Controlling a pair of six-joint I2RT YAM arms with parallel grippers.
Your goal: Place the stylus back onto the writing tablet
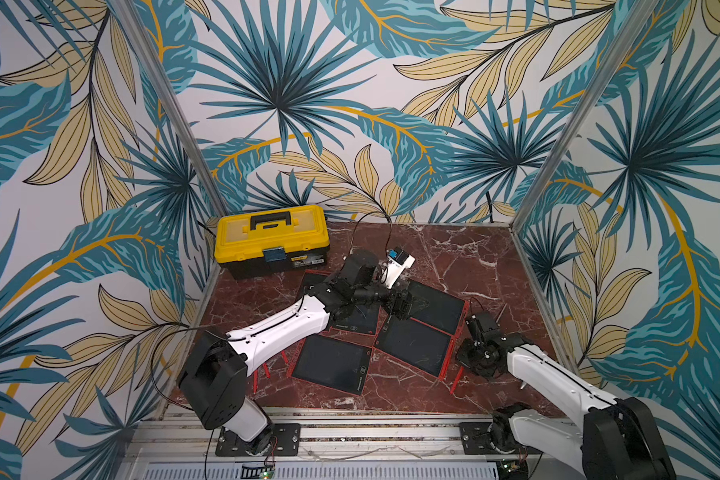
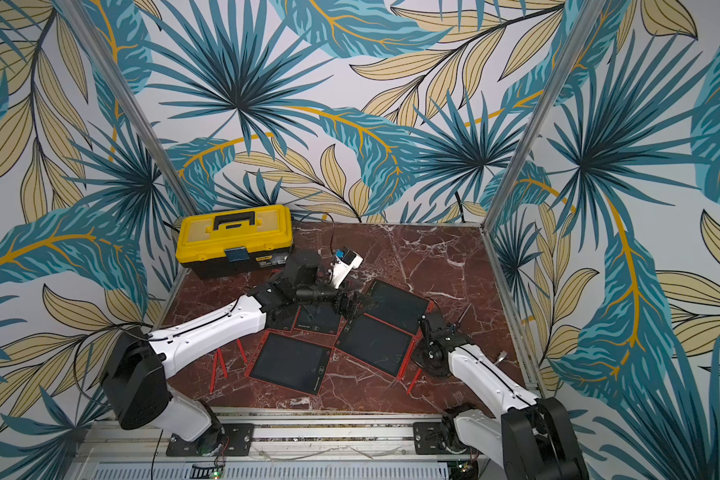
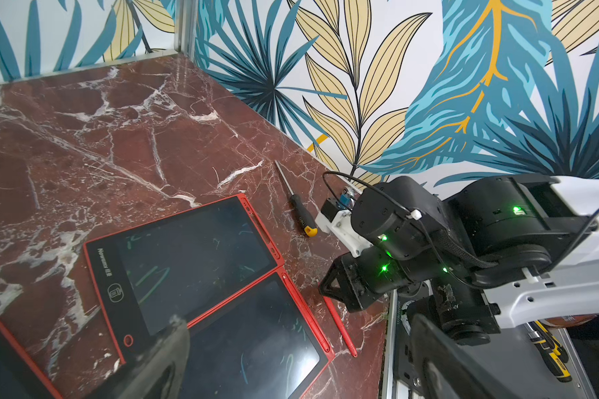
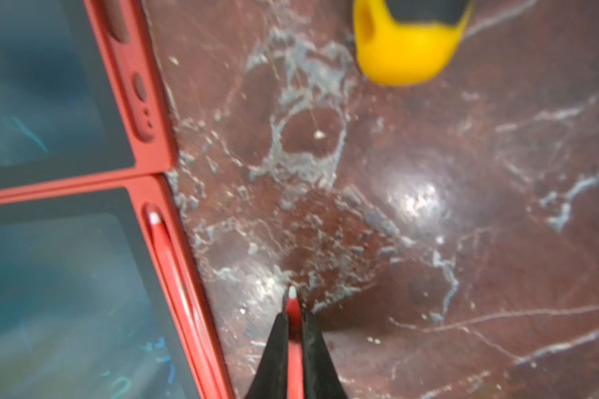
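My right gripper is low at the right edge of the tablets, a red stylus [image 4: 293,379] between its fingers in the right wrist view; whether it is firmly held I cannot tell. The lower right tablet [image 4: 53,292] has a red stylus [image 4: 178,279] in its slot; the slot of the upper right tablet [image 4: 40,79] is empty in the part shown. My left gripper [image 1: 396,304] is over the middle tablets, open and empty in the left wrist view.
A screwdriver [image 3: 300,212] lies right of the upper tablet. A yellow toolbox [image 1: 272,236] stands at the back left. More tablets and red styluses lie at the left front. The back right of the table is clear.
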